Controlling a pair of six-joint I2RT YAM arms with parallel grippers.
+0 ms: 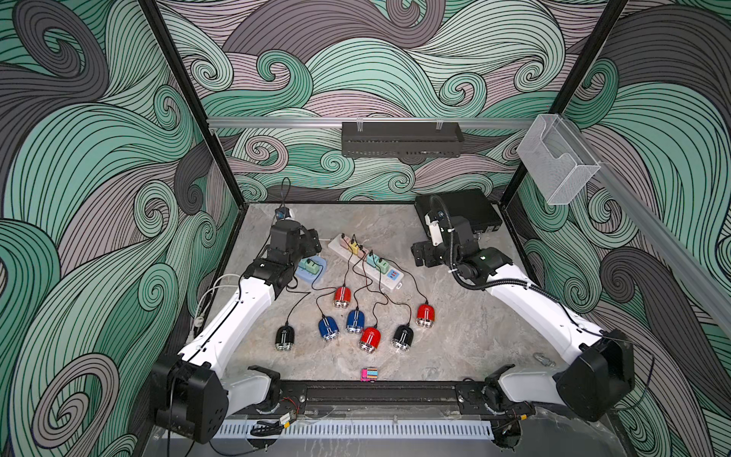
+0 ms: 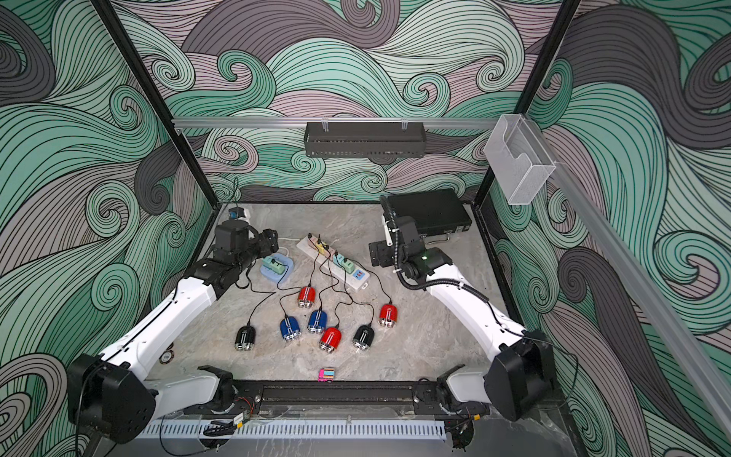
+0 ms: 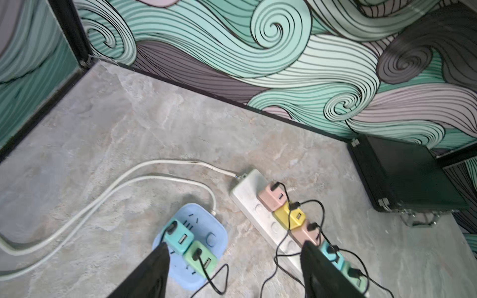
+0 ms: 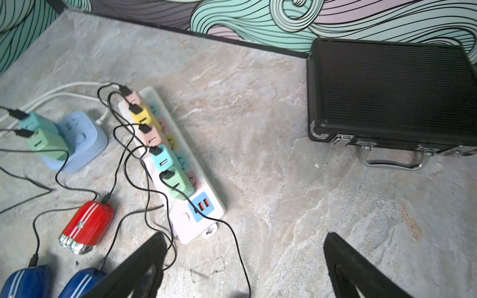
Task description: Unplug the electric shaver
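Several electric shavers lie on the table: red ones (image 1: 425,315), blue ones (image 1: 355,320) and black ones (image 1: 402,336). Their dark cords run to coloured adapters, among them a yellow one (image 4: 144,116) and a light green one (image 4: 177,183), on a long white power strip (image 4: 191,228). A small blue power strip (image 3: 211,238) bears a teal adapter (image 3: 178,237) and a green adapter (image 3: 200,258), each with a cord plugged in. My left gripper hangs above the left side, its fingers apart and empty. To the right of the white strip, my right gripper is open and empty.
A black case (image 4: 387,94) stands at the back right. White cables (image 3: 124,178) lead off left from the strips. A small pink striped object (image 1: 369,374) lies by the front edge. Cords cross between shavers and strips; the table's right side is mostly bare.
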